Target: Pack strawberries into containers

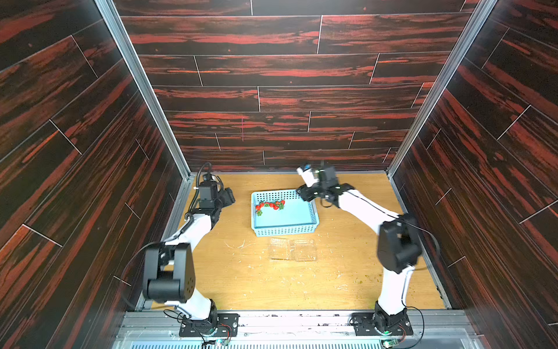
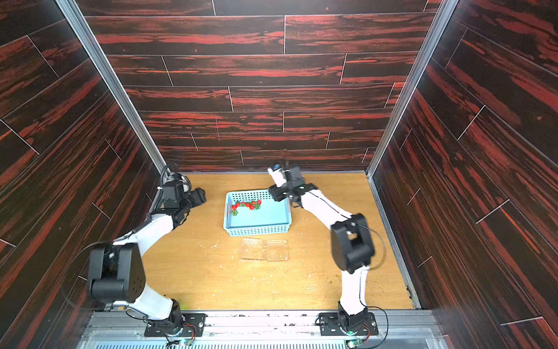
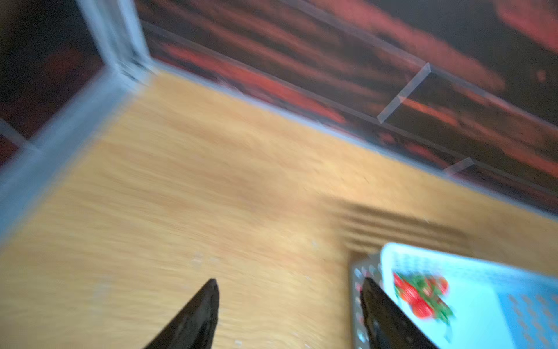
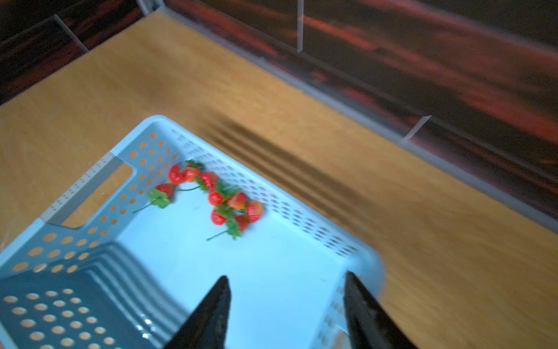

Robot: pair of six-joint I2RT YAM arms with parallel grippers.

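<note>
Several red strawberries (image 4: 235, 200) with green leaves lie bunched in the far left part of a light blue perforated basket (image 1: 284, 232). In front of the basket, a clear hinged container (image 1: 304, 250) lies spread open and empty on the table. My right gripper is above the basket's right end, its fingers apart and nothing between them; the strawberries are ahead and to the left in the right wrist view. My left gripper is left of the basket over bare table, also open and empty. Both wrist views are partly blurred.
The wooden table (image 1: 343, 285) is clear at the front and right, apart from small scraps. Dark panelled walls (image 1: 279, 136) close off the back and sides. Perforated walls surround the strawberries.
</note>
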